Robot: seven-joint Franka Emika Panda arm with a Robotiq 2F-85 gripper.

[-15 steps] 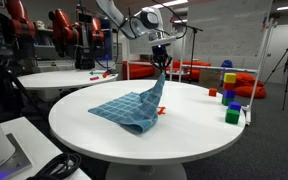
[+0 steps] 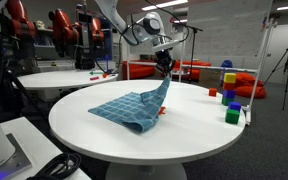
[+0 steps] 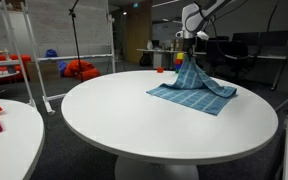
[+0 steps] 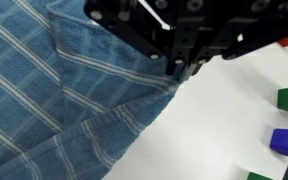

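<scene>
A blue cloth with pale check lines (image 2: 119,108) lies partly flat on the round white table, and one end of it rises to my gripper (image 2: 167,70). In exterior view 2 the raised part (image 3: 191,75) hangs like a peak below the gripper (image 3: 192,50). The wrist view has the cloth (image 4: 79,90) stretching from the fingertips toward the left, with a corner pinched there by the gripper. The fingers are shut on it; the exact grip is partly hidden by the dark fingers.
Coloured blocks, among them a green one (image 2: 234,113) and a red one (image 2: 213,92), sit at the table's right side in exterior view 1. A small orange thing (image 2: 162,110) shows beside the raised cloth. The white table (image 3: 134,118) has wide bare areas.
The gripper and the held cloth corner have shifted slightly to the right in exterior view 1. Less of the orange thing shows beside the cloth.
</scene>
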